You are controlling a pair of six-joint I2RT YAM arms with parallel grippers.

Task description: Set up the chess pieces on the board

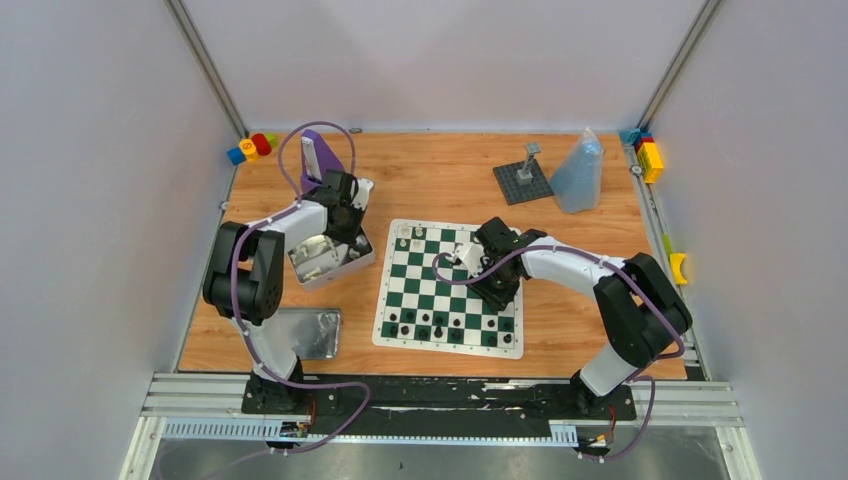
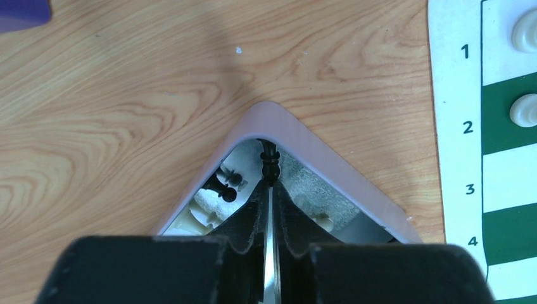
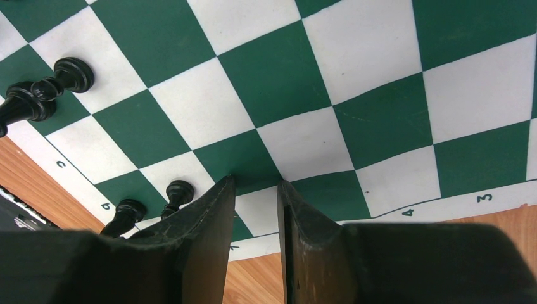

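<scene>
My left gripper is down in the corner of the piece box (image 2: 342,174), its fingertips close together at a black piece (image 2: 269,158); whether they grip it is unclear. More black pieces (image 2: 221,190) and white ones lie beside it. My right gripper hovers low over the chessboard (image 3: 383,130) near the edge numbers, fingers a little apart with nothing between them. Black pieces (image 3: 73,76) stand on the board at the left of that view, and white pieces (image 2: 525,111) stand on its other side.
A metal tray (image 1: 308,333) lies in front of the box. A purple object (image 1: 318,160) is behind it. A dark grid base (image 1: 510,185) and a blue bag (image 1: 576,180) stand at the back right, with bare table between.
</scene>
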